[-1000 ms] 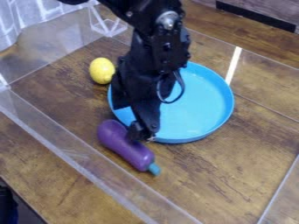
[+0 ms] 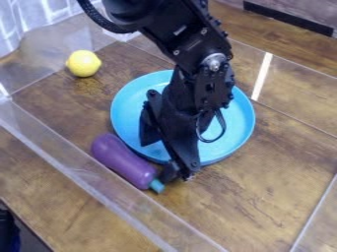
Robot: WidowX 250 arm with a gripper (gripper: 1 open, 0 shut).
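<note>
The black gripper (image 2: 165, 148) is angled down over the front of a blue plate (image 2: 235, 118), its lower end beside a purple eggplant-like object (image 2: 121, 157) with a cyan tip. The eggplant lies diagonally just outside the plate's front left. The fingers are dark and overlap the arm, so I cannot tell how far apart they are or whether they touch the eggplant.
A yellow lemon-like object (image 2: 83, 63) sits at the upper left. Clear plastic strips run along the left and right of the wooden surface (image 2: 277, 187), which is bare at the lower right.
The gripper has come down and rightward toward the eggplant's tip. The eggplant has shifted up and left, and the lemon-like object has also moved left and up.
</note>
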